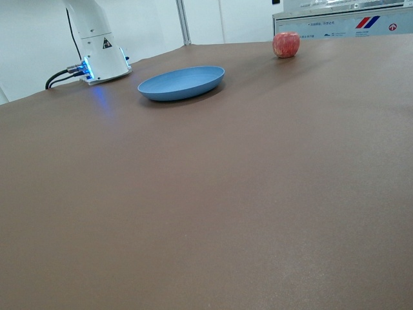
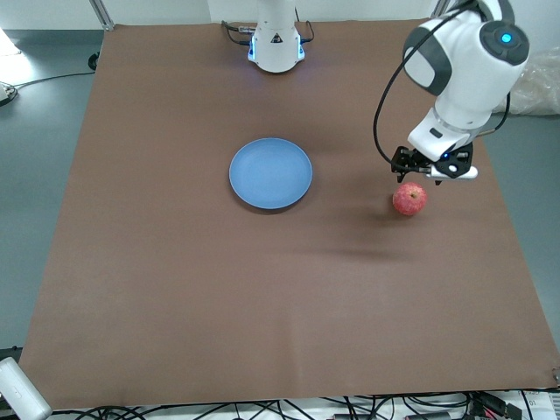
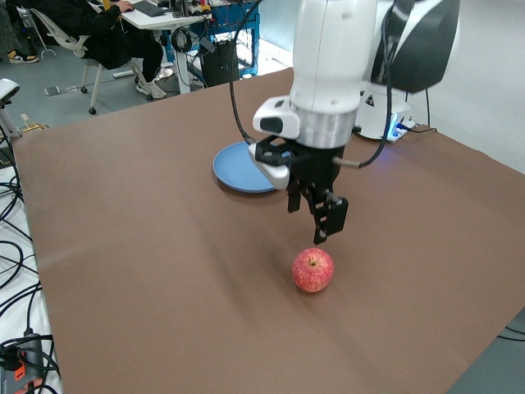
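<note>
A red apple (image 2: pixel 409 199) rests on the brown table, right of a blue plate (image 2: pixel 270 173). My black gripper (image 3: pixel 316 215) hangs just above the apple (image 3: pixel 312 270) in the right view, pointing down, with nothing seen held. Whether its fingers are open or shut is unclear. In the top view the apple (image 1: pixel 286 44) stands behind and right of the plate (image 1: pixel 181 83), and the gripper is out of frame.
The brown tabletop (image 2: pixel 219 280) is otherwise largely clear. A white robot base (image 2: pixel 276 44) with cables stands at the back edge. Cables run along the front edge, and a person sits beyond the table in the right view.
</note>
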